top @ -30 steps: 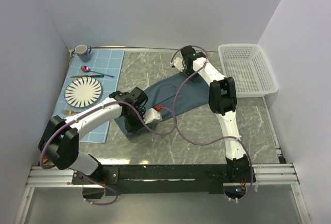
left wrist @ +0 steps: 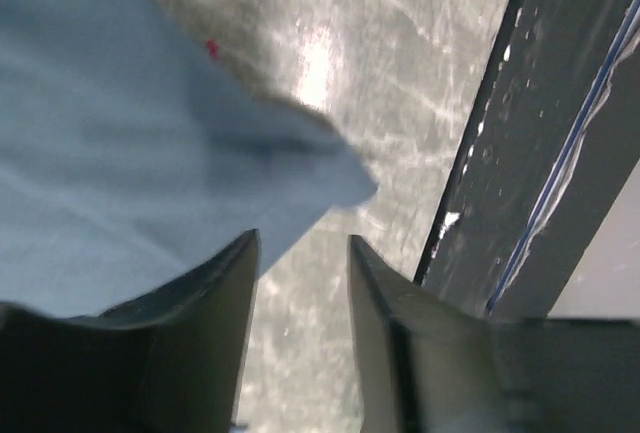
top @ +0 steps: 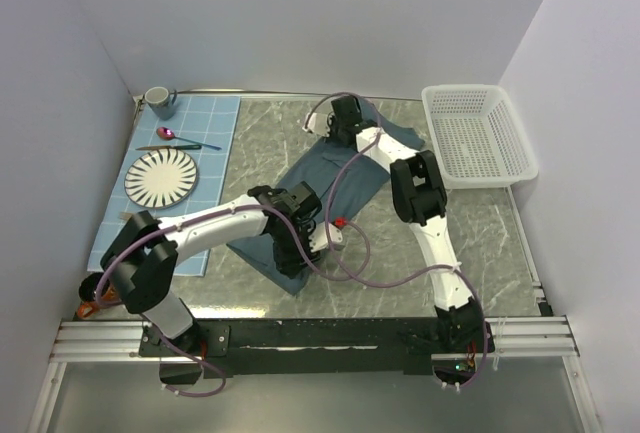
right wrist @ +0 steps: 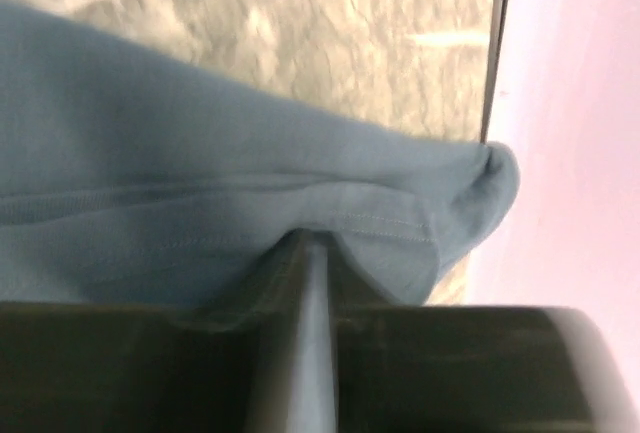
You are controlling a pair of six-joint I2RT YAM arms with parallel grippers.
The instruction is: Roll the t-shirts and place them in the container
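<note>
A grey-blue T-shirt [top: 359, 188] lies diagonally across the worktop, from the near left to the far middle. My left gripper [top: 296, 270] is over its near end; in the left wrist view, its two fingers [left wrist: 400, 343] stand apart beside a corner of the cloth [left wrist: 190, 173], over bare worktop. My right gripper [top: 338, 133] is at the far end; in the right wrist view its blurred fingers are low on a folded hem [right wrist: 350, 208], and whether they hold cloth is unclear.
A white basket [top: 520, 163] sits at the back right. A blue mat [top: 200, 113] with a plate [top: 160, 177], cutlery and a mug [top: 160, 102] is at the left. Bare worktop [top: 490, 253] shows at the front right.
My left gripper has moved toward the front and right. My right gripper has shifted left, and the shirt's near end now reaches farther toward the front edge.
</note>
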